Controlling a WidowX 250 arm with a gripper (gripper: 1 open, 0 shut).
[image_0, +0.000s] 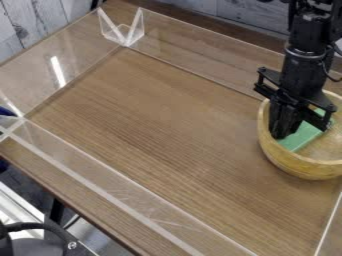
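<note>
My black gripper (283, 122) hangs from the arm at the upper right, its fingertips down inside the left part of a yellow bowl (294, 163). The fingers look shut, though they are dark and small. A green object (303, 139) lies in the bowl, partly hidden behind the gripper; I cannot tell whether the fingertips touch it.
The wooden table (147, 130) is clear across its middle and left. A clear plastic corner piece (123, 28) is at the upper left. Black hardware and cables (27, 240) lie beyond the table at the lower left.
</note>
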